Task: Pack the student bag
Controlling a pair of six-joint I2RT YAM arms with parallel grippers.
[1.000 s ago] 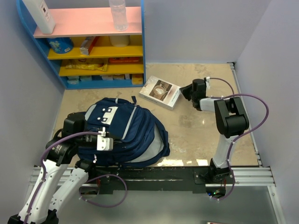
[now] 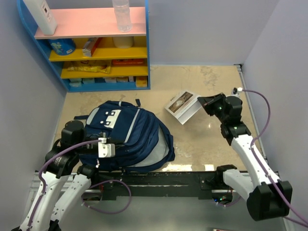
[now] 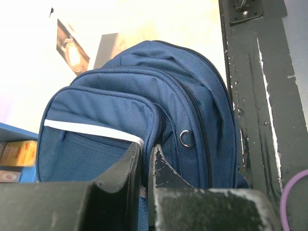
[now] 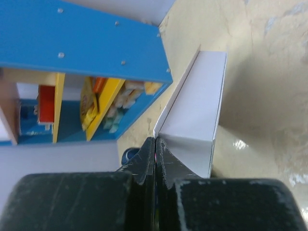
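Observation:
A navy backpack [image 2: 130,113] lies on the table in front of the shelf. My left gripper is shut on a fold of its fabric beside a zipper and white stripe. Right of the bag, a white box with a cup picture [image 2: 182,103] is tilted. My right gripper [image 2: 200,99] meets the box's near edge. In the right wrist view its fingertips [image 4: 162,147] are closed on a thin white edge of the box [image 4: 197,96], which stands partly raised over the table. Whether the box's far end touches the table is hard to tell.
A blue shelf unit [image 2: 148,48] with yellow boards [image 2: 108,73] stands at the back left, holding several items. A clear bottle [image 2: 122,14] and a white bottle [image 2: 44,17] are on its pink top. Table [image 2: 202,144] surface between bag and right arm is bare.
My right arm has swung toward the front right, its gripper shifting right. With it the box has moved right, turned and tipped up, showing its white side. Left arm and bag look unmoved.

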